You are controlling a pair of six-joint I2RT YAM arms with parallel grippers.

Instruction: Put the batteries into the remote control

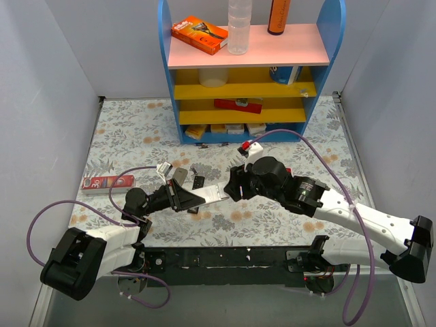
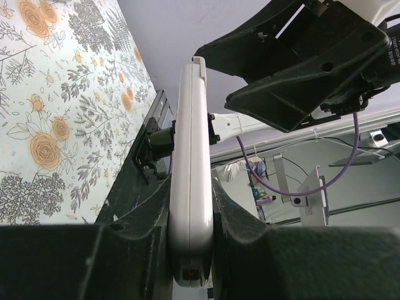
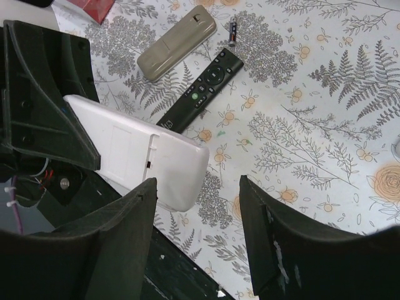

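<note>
A white remote (image 3: 176, 172) hangs above the table, gripped near one end, its flat panelled face turned to the right wrist view. My left gripper is shut on it, and the left wrist view sees it edge-on. Beside the remote's free end my right gripper stands open, with nothing held between its fingers. In the left wrist view its black fingers (image 2: 294, 94) are spread apart beyond the remote. A small battery (image 3: 232, 34) lies on the table; whether any sits inside the white remote cannot be told.
A black remote (image 3: 201, 89) and a brown-grey remote (image 3: 177, 42) lie on the flowered table near the battery. A red box (image 1: 107, 183) is at the left edge. The shelf (image 1: 238, 109) closes off the back; the table's right part is mostly clear.
</note>
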